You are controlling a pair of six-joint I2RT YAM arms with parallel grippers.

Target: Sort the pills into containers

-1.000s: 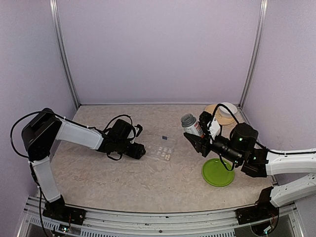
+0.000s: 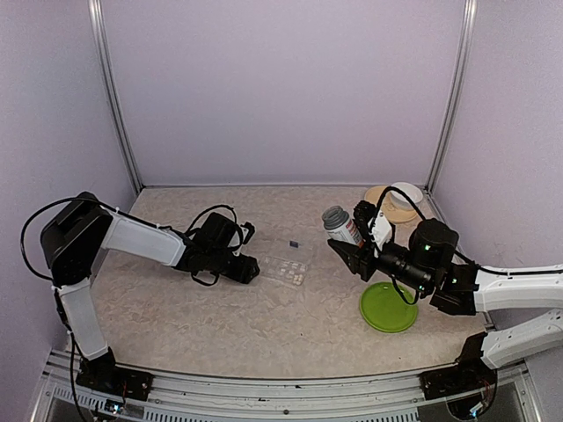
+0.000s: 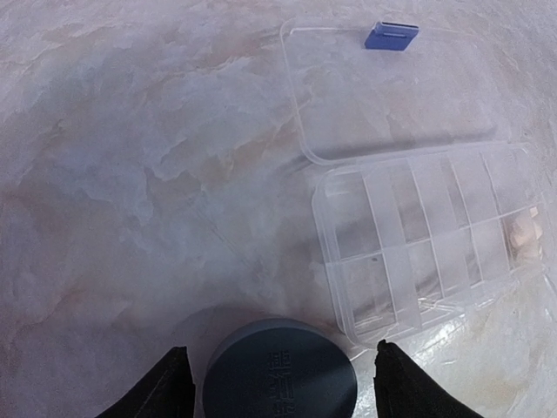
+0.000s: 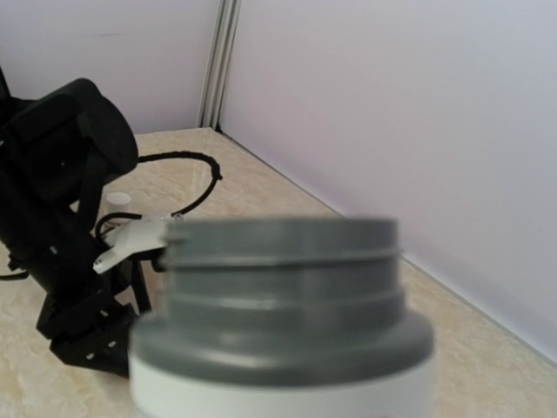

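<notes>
In the top view a white bottle with a grey threaded neck point(image 2: 339, 222) hangs tilted above the table, my right gripper point(image 2: 352, 237) shut on it. Its grey neck point(image 4: 283, 296) fills the foreground of the right wrist view, with no cap on it. My left gripper stands open around a dark round cap point(image 3: 278, 370), a gap showing on either side. Beside it lies a clear compartment box point(image 3: 392, 235), opened flat, its lid point(image 3: 392, 100) at the back with a blue clasp point(image 3: 392, 36). Pale pills point(image 3: 524, 231) sit in a right-end compartment.
A green plate point(image 2: 388, 308) lies below the right arm. At the back right a white bowl point(image 2: 406, 194) rests by a tan round board point(image 2: 376, 194). The front left and back middle of the table are clear.
</notes>
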